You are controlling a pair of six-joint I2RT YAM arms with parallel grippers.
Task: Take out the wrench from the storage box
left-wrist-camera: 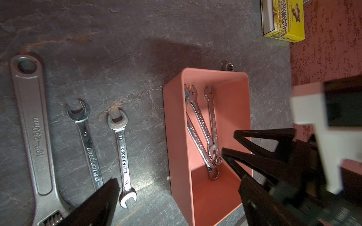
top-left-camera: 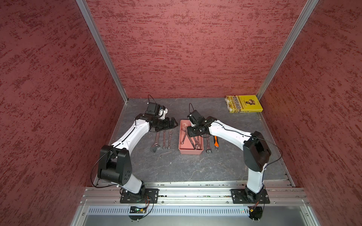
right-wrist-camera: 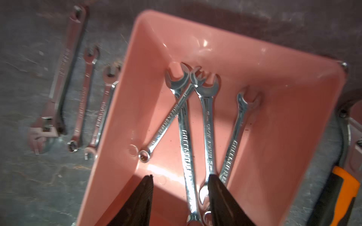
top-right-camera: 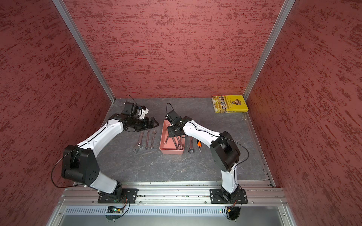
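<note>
A pink storage box (top-left-camera: 191, 151) stands mid-table; in the right wrist view several silver wrenches lie in it. The smallest wrench (right-wrist-camera: 162, 128) crosses over a long wrench (right-wrist-camera: 185, 150); two more, a middle wrench (right-wrist-camera: 208, 128) and a right-hand wrench (right-wrist-camera: 234, 146), have lower ends meeting near one finger. My right gripper is open above the box, nothing between its fingers. Left of the box, my left gripper hangs open and empty over the tabletop. In the left wrist view the right arm hides part of the box's right side.
Left of the box lie an adjustable wrench (left-wrist-camera: 34, 131) and two small wrenches (left-wrist-camera: 88, 146). To its right are a long wrench (top-left-camera: 208, 145) and an orange-handled tool (top-left-camera: 216, 141). A yellow box (top-left-camera: 245, 103) occupies the back right corner. The front of the table is clear.
</note>
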